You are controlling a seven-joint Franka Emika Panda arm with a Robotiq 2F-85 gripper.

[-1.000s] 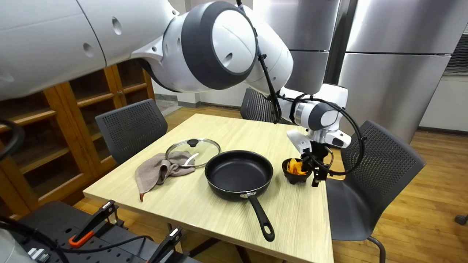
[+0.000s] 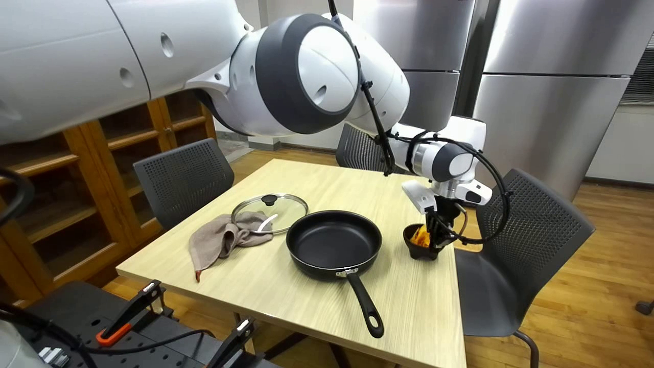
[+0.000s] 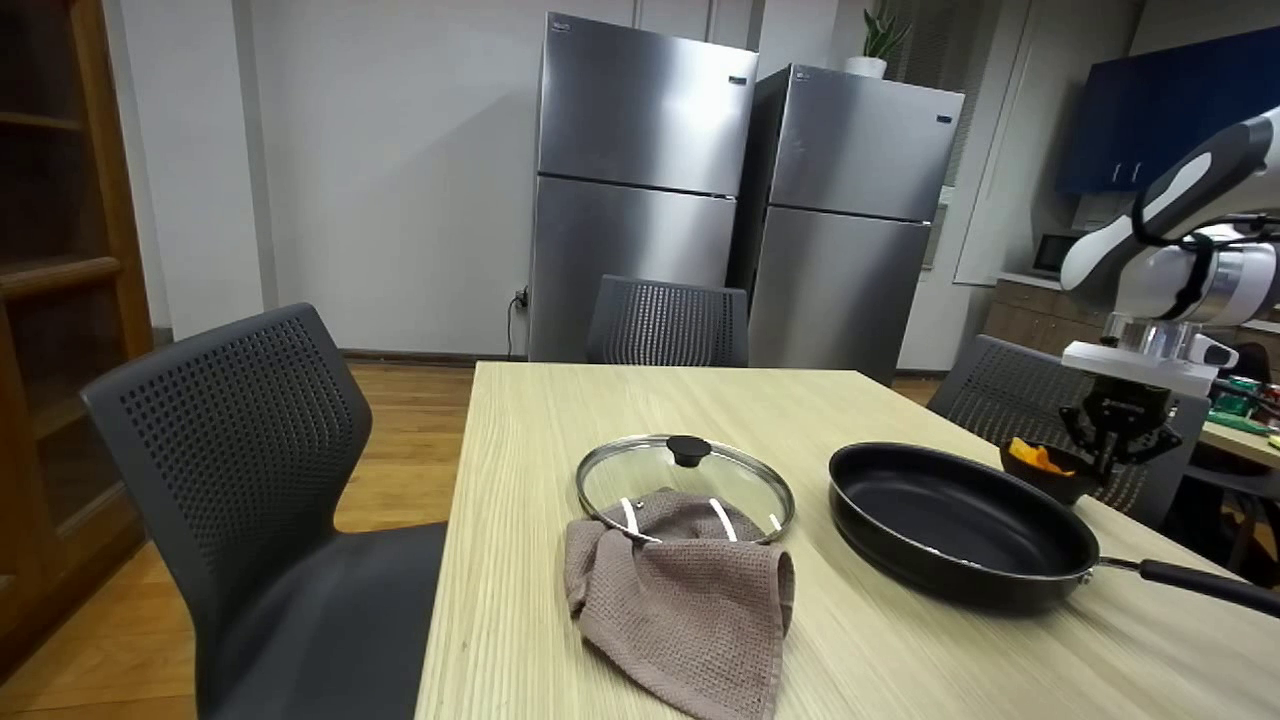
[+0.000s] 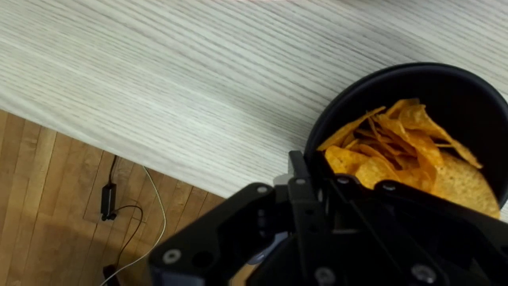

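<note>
A black bowl (image 4: 469, 102) with orange chips (image 4: 405, 147) inside sits near the table's right edge. My gripper is shut on the bowl's near rim in the wrist view, one finger outside the wall and the other on the chip side. From exterior view 1, the gripper (image 2: 433, 242) covers the right part of the bowl (image 2: 415, 250). The bowl (image 3: 1056, 482) stands upright behind the pan in exterior view 2. Whether its base touches the table is hard to tell.
A black frying pan (image 2: 334, 239) lies left of the bowl, handle toward the front. Beyond it a glass lid (image 2: 288, 214) rests partly on a brown cloth (image 2: 214, 241). A dark chair (image 2: 521, 245) stands close to the table's right edge. The table's far part is clear.
The gripper has closed on the bowl's rim. The bowl has shifted slightly to the right in exterior view 1, and the arm has lifted only a little, if at all.
</note>
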